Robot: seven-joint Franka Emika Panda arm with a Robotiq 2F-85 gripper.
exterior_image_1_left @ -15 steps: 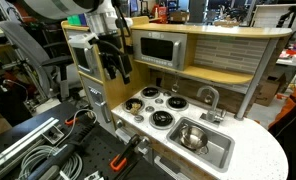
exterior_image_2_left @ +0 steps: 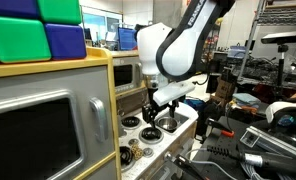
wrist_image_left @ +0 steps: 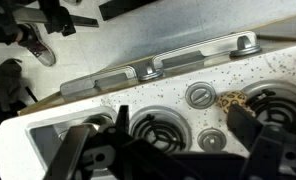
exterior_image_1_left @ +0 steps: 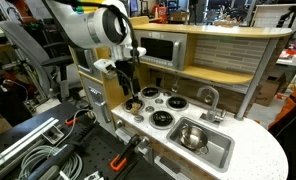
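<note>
My gripper (exterior_image_1_left: 128,90) hangs above the left end of the toy kitchen's stove, pointing down. In the wrist view its dark fingers (wrist_image_left: 78,150) stand wide apart at the lower edge, with nothing seen held between them. A small golden-brown thing (wrist_image_left: 233,100) lies at the edge of a burner (wrist_image_left: 280,105); what it is cannot be made out. From the first exterior view, the brown thing (exterior_image_1_left: 134,105) is close below the gripper. The second exterior view shows the gripper (exterior_image_2_left: 125,126) over the stove end of the counter.
A silver sink (exterior_image_1_left: 203,140) with a metal bowl (exterior_image_1_left: 193,137) and a faucet (exterior_image_1_left: 213,100) occupy the counter's right side. Behind the stove are a microwave (exterior_image_1_left: 158,49) and an overhanging shelf (exterior_image_1_left: 213,74). A rail handle (wrist_image_left: 193,52) runs along the front.
The arm has come down toward the left side of the stove, with its gripper moving lower and slightly right in the first exterior view. The counter items look unmoved.
</note>
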